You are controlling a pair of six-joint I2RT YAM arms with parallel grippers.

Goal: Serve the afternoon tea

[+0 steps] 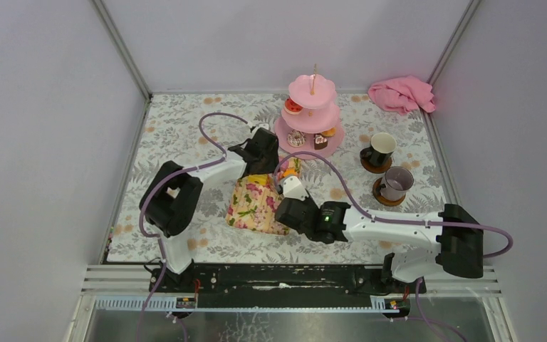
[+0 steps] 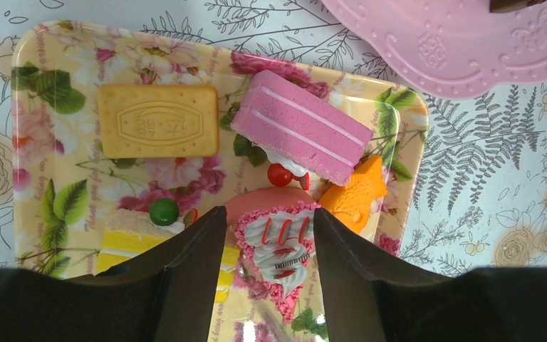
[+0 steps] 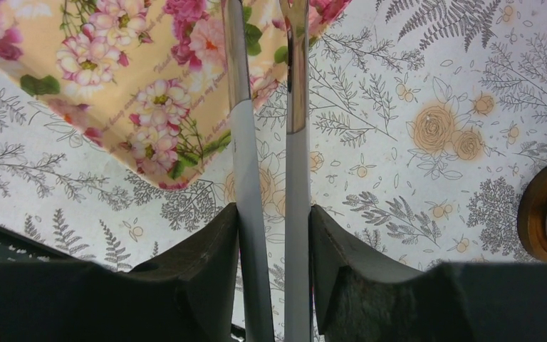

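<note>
In the left wrist view the floral tray (image 2: 50, 142) holds a biscuit (image 2: 158, 120), pink cake slice (image 2: 300, 125), orange fish-shaped cake (image 2: 352, 199), yellow cake slice (image 2: 124, 246) and a frosted pink pastry (image 2: 278, 249). My left gripper hangs open over the frosted pastry, nothing visibly held. My right gripper grips metal tongs (image 3: 298, 164), whose two arms run upward over the tray's near part; their tips are cut off in that view. The three-tier pink stand (image 1: 312, 92) with several sweets is behind the tray.
Two mugs (image 1: 381, 146) (image 1: 397, 182) on wooden coasters stand at the right. A pink cloth (image 1: 401, 95) lies at the back right corner. Table at left is mostly clear; walls border the back and sides.
</note>
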